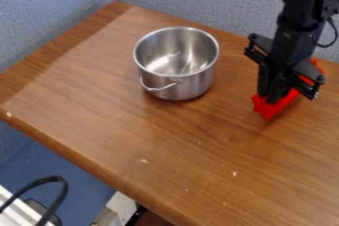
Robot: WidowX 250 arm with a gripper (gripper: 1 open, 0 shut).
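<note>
The black gripper (280,71) hangs from the top right over a red object (276,103) that lies on the wooden table (119,151) at the right. Its fingers reach down onto the red object and partly hide it; whether they are shut on it I cannot tell. More red shows behind the gripper at the right.
A shiny steel pot (176,63) with a wire handle stands left of the gripper. The left and front of the table are clear. A padded grey wall runs along the back, and dark cables lie off the table at the lower left.
</note>
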